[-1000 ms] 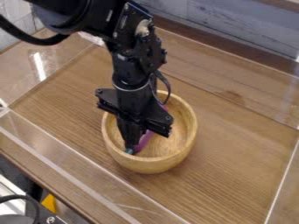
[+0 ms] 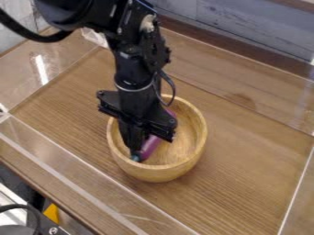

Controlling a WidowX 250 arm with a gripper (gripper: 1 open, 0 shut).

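Observation:
In the camera view a light wooden bowl (image 2: pixel 178 156) stands on the wooden table, holding a purple object (image 2: pixel 151 147) that is partly covered by the black arm. The gripper (image 2: pixel 132 147) reaches down into the left part of the bowl, beside the purple object. Its fingertips are dark against the bowl, and whether anything is between them is hard to see.
The table (image 2: pixel 245 119) is bare to the right and left of the bowl. A white wall runs along the back. A small yellow item (image 2: pixel 50 210) and dark cables sit off the table's lower left edge.
The arm and gripper have shifted very slightly; the bowl and purple object look almost the same.

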